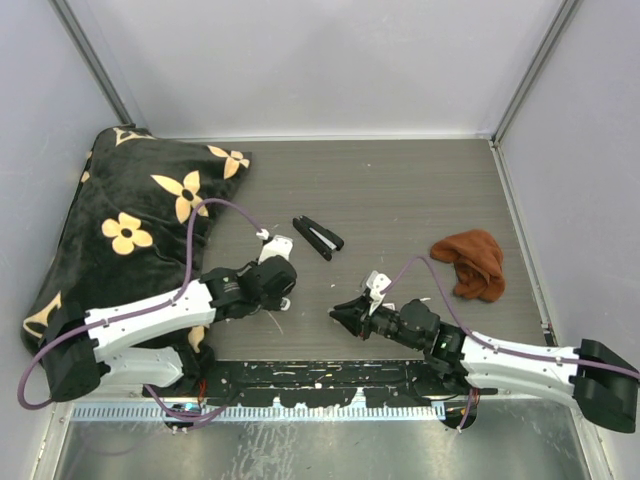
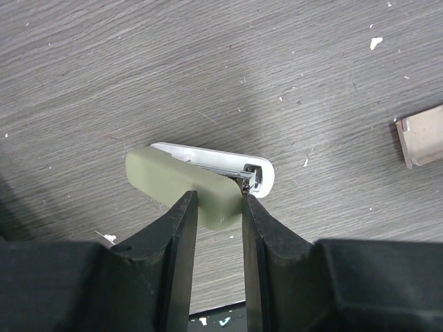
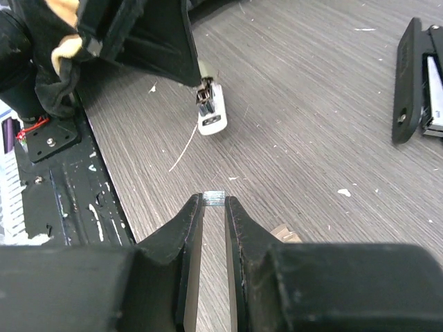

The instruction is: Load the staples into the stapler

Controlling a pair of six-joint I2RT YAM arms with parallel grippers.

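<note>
A small stapler with a pale green top [image 2: 176,181] and white base [image 2: 266,181] lies on the table. My left gripper is part open at one end of the green top, a finger on each side; whether they touch it cannot be told. In the right wrist view, the white base [image 3: 213,122] pokes out beneath a dark left finger [image 3: 163,41]. My right gripper is shut on a short silver staple strip [image 3: 214,198], held off the small stapler. A larger black stapler [image 1: 318,238] lies opened farther back.
A tan cardboard piece [image 2: 423,136] lies near the right gripper. The brown cloth [image 1: 472,264] is at the right, and a dark floral cushion [image 1: 140,210] fills the left side. The table's back middle is clear.
</note>
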